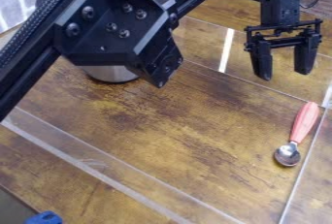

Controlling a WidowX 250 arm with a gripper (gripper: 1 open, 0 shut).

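Note:
The black gripper [284,64] hangs at the upper right, open, its two fingers apart with nothing between them. Below it on the wooden table lies a scoop [304,123] with a pink handle and a metal bowl at its lower end.
A metal pot [112,73] is partly hidden behind the large black arm at the upper left. The middle and lower table [155,150] is clear, crossed by tape strips. A small blue object [43,217] sits at the bottom left corner.

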